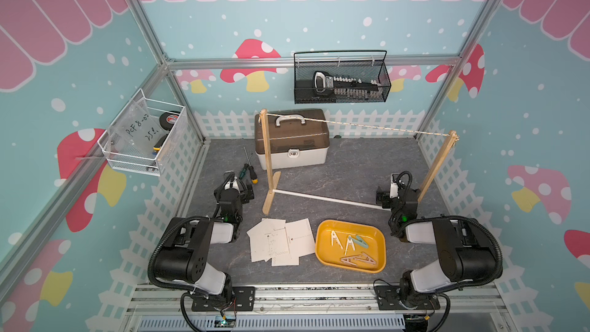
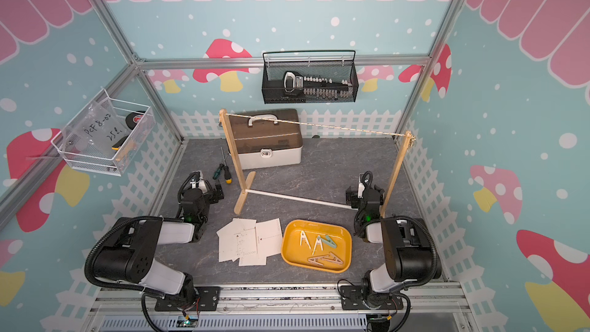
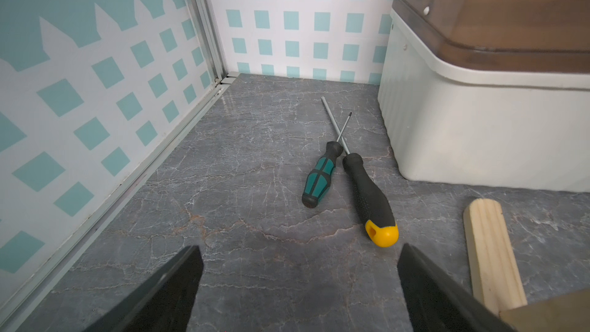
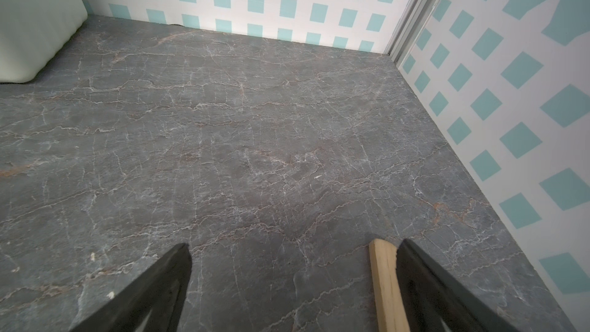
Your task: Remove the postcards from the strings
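Note:
Several pale postcards [image 1: 300,238] lie overlapping on the table at front centre left. The string [image 1: 362,125] runs bare between two wooden posts, with no card or clip on it. To the right of the cards, a yellow tray [image 1: 320,257] holds several clothespins, among them a white one [image 1: 349,245], a green one [image 1: 359,241] and brown ones. My left gripper is open and empty, left of the stand's left foot. Open and empty too, my right gripper is beside the right post [image 2: 396,172], with the end of a wooden foot [image 4: 387,282] showing near its right finger.
A toolbox [image 1: 301,156] with a brown lid stands behind the left post [image 1: 266,153]. Two screwdrivers [image 3: 371,203] lie crossed beside it. A white rod [image 1: 325,198] joins the stand's feet low down. Bare table stretches behind it at right.

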